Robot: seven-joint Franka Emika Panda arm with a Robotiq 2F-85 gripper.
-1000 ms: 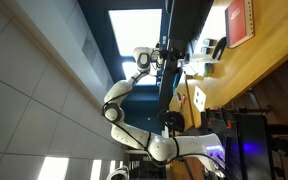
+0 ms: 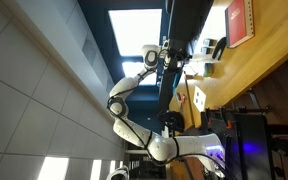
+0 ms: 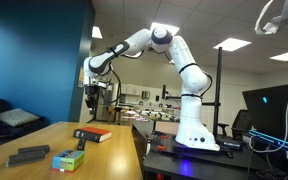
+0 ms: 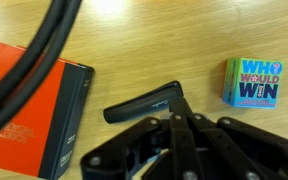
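My gripper looks shut in the wrist view, with nothing showing between its fingertips. It hangs above the table, clear of the things on it, in exterior view 2. A slim black object (image 4: 142, 103) like a stapler or case lies just left of the fingertips in the wrist view. To their right sits a small colourful box (image 4: 252, 83) marked "Who would win". At the left lies a red book (image 4: 22, 105) with a black spine. Part of something bluish beneath the gripper is hidden by its body.
Dark cables cross the wrist view's upper left. The wooden table (image 3: 119, 158) has bare room around its objects. In exterior view 2, a dark elongated object (image 3: 26, 155) lies at the near left, close to the colourful box (image 3: 68, 159). A monitor (image 3: 271, 112) stands at the right.
The arm has shifted only slightly in exterior view 1. The things on the table lie where they were.
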